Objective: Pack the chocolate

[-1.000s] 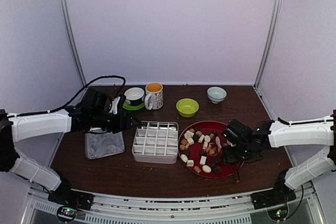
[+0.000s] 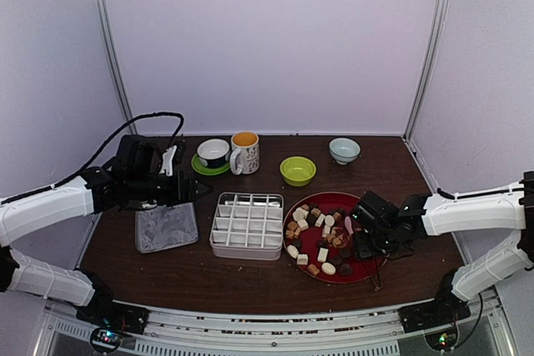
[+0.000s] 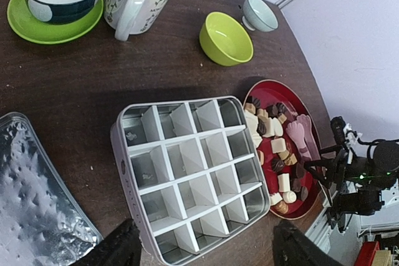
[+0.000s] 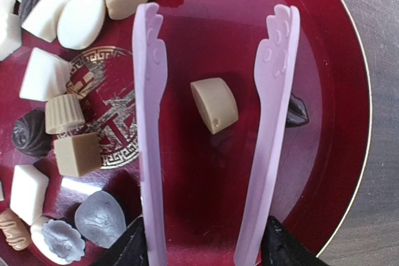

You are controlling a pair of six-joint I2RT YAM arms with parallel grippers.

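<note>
A red plate (image 2: 304, 243) of assorted chocolates lies right of the white gridded box (image 2: 248, 243), whose compartments look empty. My right gripper is over the plate, holding pink tongs, their arms apart around a tan chocolate (image 4: 214, 101), not touching it; a dark chocolate (image 4: 296, 114) is partly behind the tongs' right arm. My left gripper (image 2: 193, 191) is above the table left of the box, open, its fingertips at the bottom edge of the left wrist view.
A clear tray (image 2: 167, 231) lies at the left. Along the back stand a bowl on a green saucer (image 2: 209, 168), a mug (image 2: 246, 156), a green bowl (image 2: 298, 172) and a pale blue bowl (image 2: 345, 150).
My left arm has moved back to the left, away from over the box. The right gripper has shifted only slightly over the plate.
</note>
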